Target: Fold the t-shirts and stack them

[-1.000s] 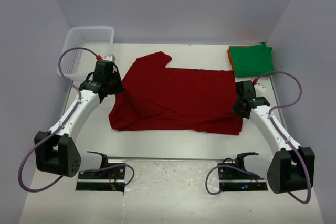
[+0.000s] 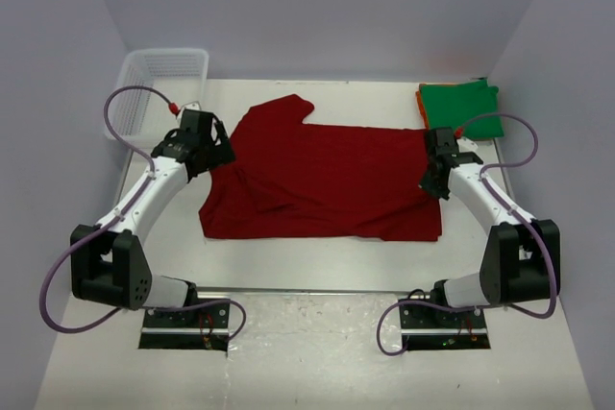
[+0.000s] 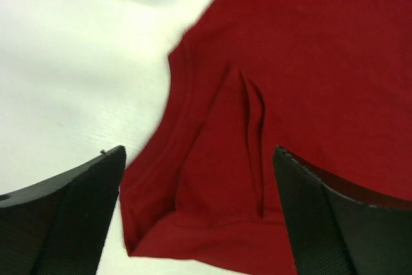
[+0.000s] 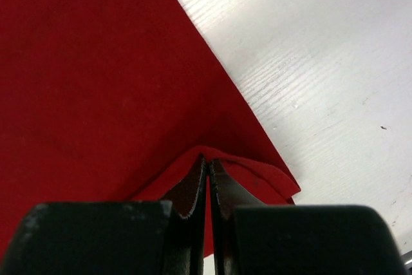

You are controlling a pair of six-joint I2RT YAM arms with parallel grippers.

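A red t-shirt (image 2: 332,165) lies spread across the table, one sleeve jutting out at the back and creases along its front left part. Above its left edge is my left gripper (image 2: 223,149), open; in the left wrist view, the gap between its fingers shows only creased cloth lying below. At the shirt's right side, my right gripper (image 2: 432,186) is shut. The right wrist view has a ridge of red cloth (image 4: 257,170) rising to the closed fingertips (image 4: 219,181), pinched between them as far as I can see.
A green folded shirt (image 2: 461,110) lies on something orange (image 2: 420,105) at the back right. A white basket (image 2: 123,103), looking empty, stands at the back left. Walls close in the table's sides and back. Bare table (image 2: 317,266) runs along the front.
My left gripper has opened, its fingers now spread over the shirt's left edge. The right gripper has moved slightly toward the back, and the shirt's front right corner has shifted back with it.
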